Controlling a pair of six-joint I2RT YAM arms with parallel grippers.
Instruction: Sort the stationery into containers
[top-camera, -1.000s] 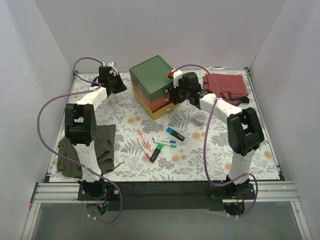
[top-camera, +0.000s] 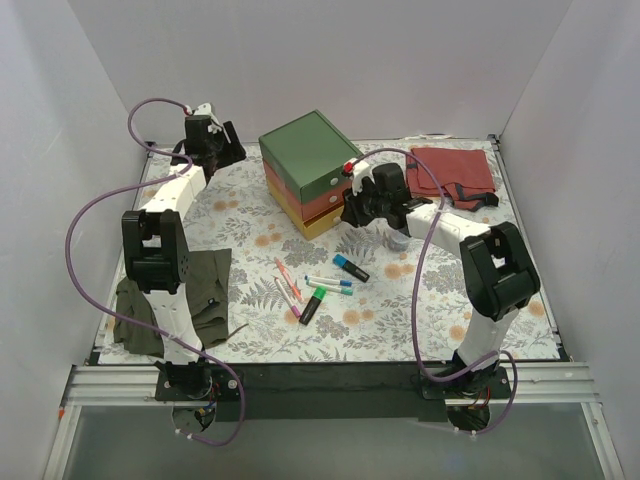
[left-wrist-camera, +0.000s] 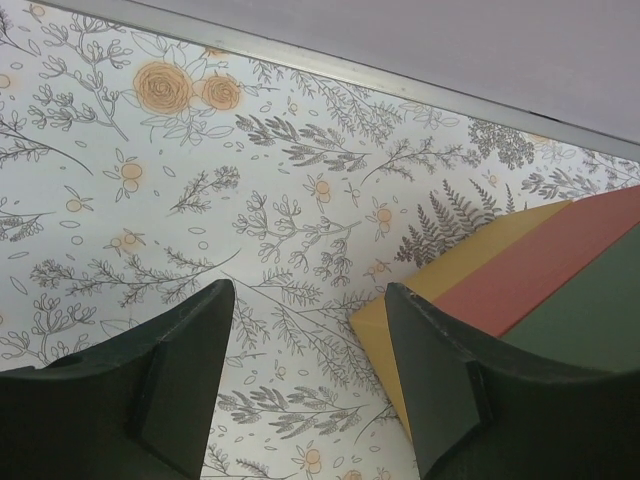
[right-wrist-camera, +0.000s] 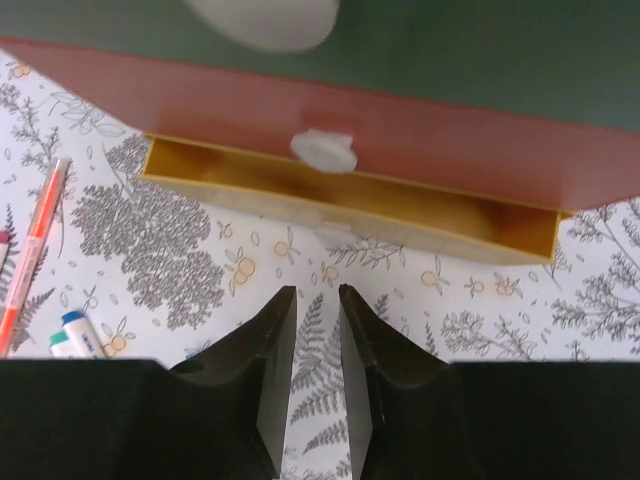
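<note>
The three-drawer cabinet (top-camera: 310, 155) is green, red and yellow. Its bottom yellow drawer (right-wrist-camera: 350, 210) stands partly pulled out, and the visible part of its inside looks empty. My right gripper is in front of that drawer, its fingers a narrow gap apart with only tablecloth showing between. On the table lie an orange pen (top-camera: 288, 279), a pink pen (top-camera: 287, 297), two thin markers (top-camera: 328, 281), a green-capped black marker (top-camera: 312, 306) and a blue-capped one (top-camera: 351, 268). Left of the cabinet, my left gripper is open and empty.
A red case (top-camera: 453, 175) lies at the back right, a dark green cloth item (top-camera: 178, 305) at the front left. A clear round object (top-camera: 397, 240) sits partly under my right arm. The front right of the table is clear.
My right gripper has come away from the cabinet's front toward the near side. The left gripper has shifted a little left and its fingers have spread. The pens have not moved.
</note>
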